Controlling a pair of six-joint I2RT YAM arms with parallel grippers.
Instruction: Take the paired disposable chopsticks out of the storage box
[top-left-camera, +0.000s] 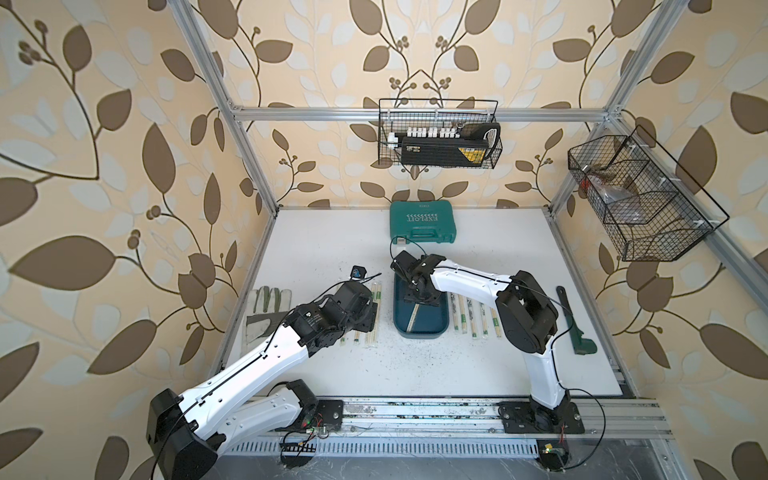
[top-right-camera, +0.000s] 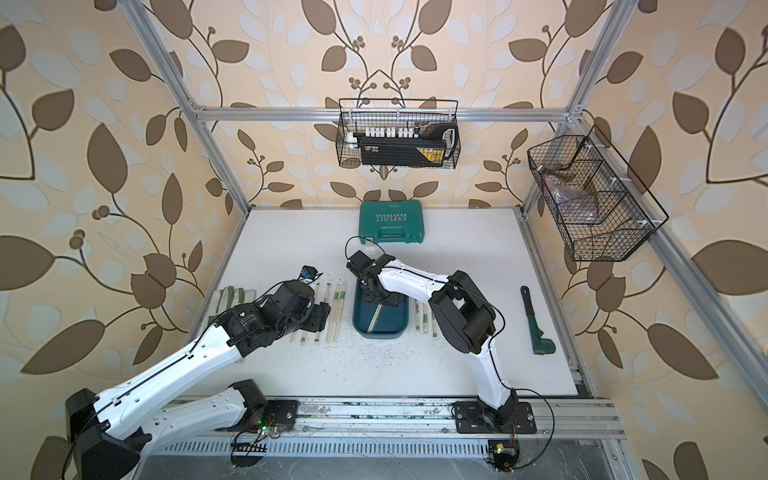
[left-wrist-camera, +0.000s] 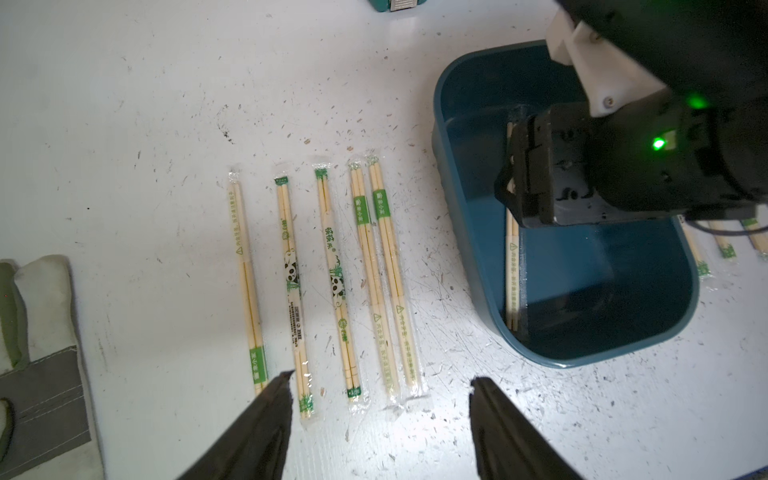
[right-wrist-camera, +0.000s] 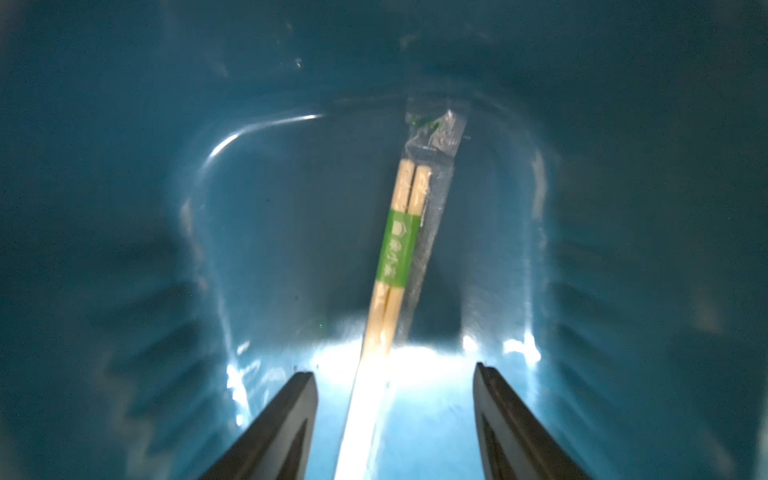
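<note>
One pair of wrapped chopsticks (right-wrist-camera: 392, 256) lies along the floor of the blue storage box (top-left-camera: 422, 334). My right gripper is down over the box with its fingers apart on either side of the pair's line, nothing held. In the left wrist view, the right gripper's body covers part of the box and of the chopsticks (left-wrist-camera: 512, 272). My left gripper stands open above the table, left of the box, with empty space between its fingers. Several wrapped pairs (left-wrist-camera: 336, 288) lie side by side on the table below it.
More wrapped pairs (top-left-camera: 473, 318) lie right of the box. A green case (top-left-camera: 422, 221) stands behind it, gloves (top-left-camera: 268, 312) lie at the left edge, and a dark green tool (top-left-camera: 576, 324) at the right. The front strip of table is clear.
</note>
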